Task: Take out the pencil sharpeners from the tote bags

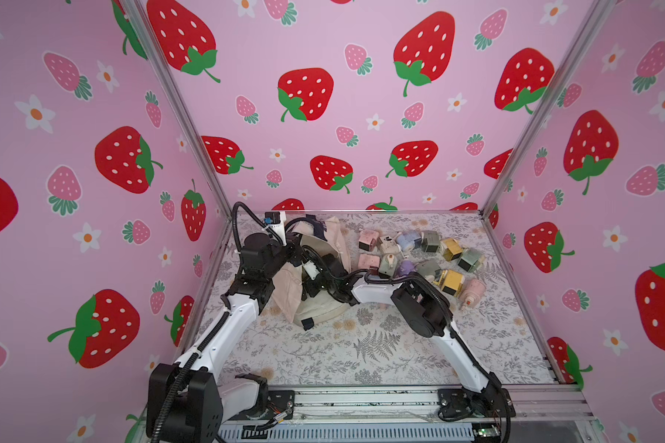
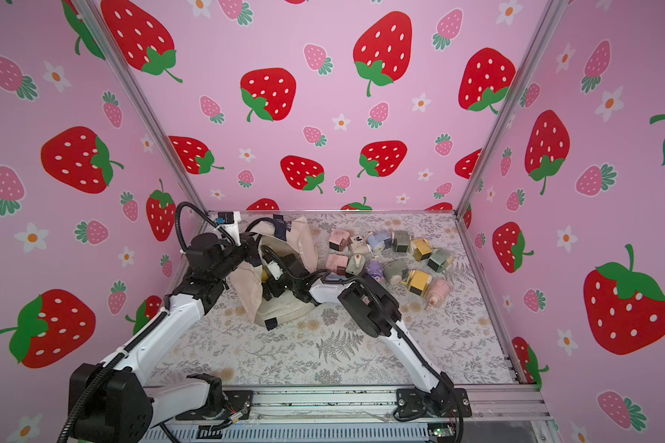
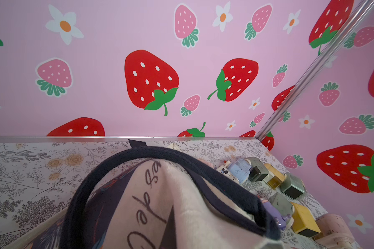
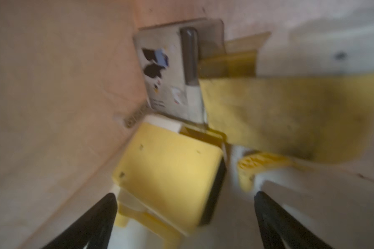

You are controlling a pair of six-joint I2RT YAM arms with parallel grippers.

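Note:
A cream tote bag (image 1: 325,310) lies open on the left of the table, its dark handle (image 3: 128,154) looped up by my left gripper. The left gripper (image 1: 292,251) is shut at the bag's rim; what lies between its fingers is hidden. My right gripper is open inside the bag, its fingertips either side of a yellow pencil sharpener (image 4: 166,166). Behind it lie further yellow pieces (image 4: 278,112) and a cow-printed item (image 4: 162,70), blurred.
Several pink, blue, grey, green, yellow and purple sharpeners (image 2: 419,249) cluster on the right of the table. The front middle of the table (image 1: 377,347) is clear.

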